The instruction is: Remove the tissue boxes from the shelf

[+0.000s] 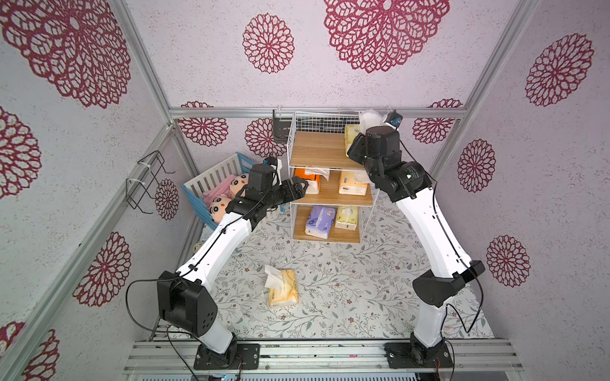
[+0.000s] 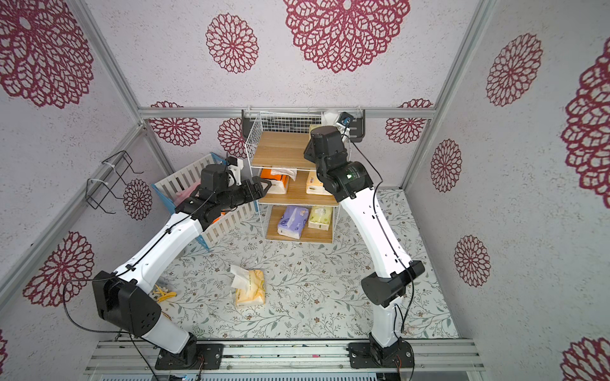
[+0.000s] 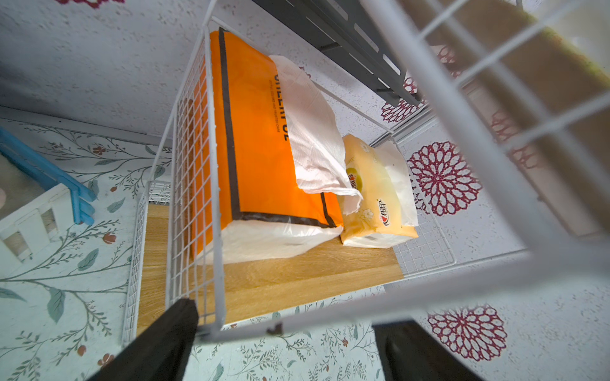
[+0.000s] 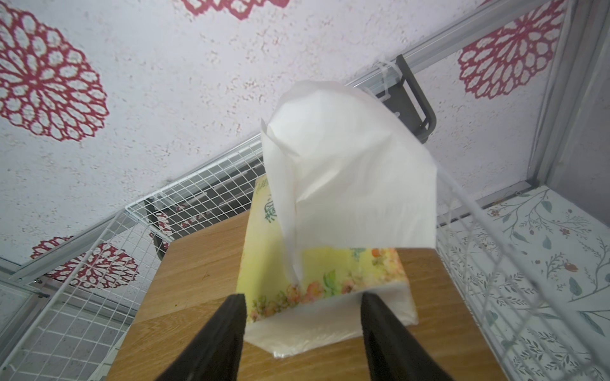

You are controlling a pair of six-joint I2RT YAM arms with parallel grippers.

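Observation:
On the top tier of the wire shelf [image 1: 321,155] stands a yellow floral tissue pack [image 4: 311,279] with a large white tissue sticking out. My right gripper is at the front of this pack, its fingers partly apart; contact is not clear. My left gripper is open by the left front of the middle tier, nothing between its fingers. An orange tissue pack [image 3: 260,139] and a pale yellow pack [image 3: 375,197] sit on that tier. Below them are a purple pack [image 1: 320,221] and a yellow-green pack [image 1: 347,216]. Another yellow pack [image 1: 284,290] lies on the floor.
A blue and white basket [image 2: 190,181] with dolls stands left of the shelf, close to the left arm. White wire sides [image 3: 193,190] border the tiers. The floor in front of the shelf is mostly clear.

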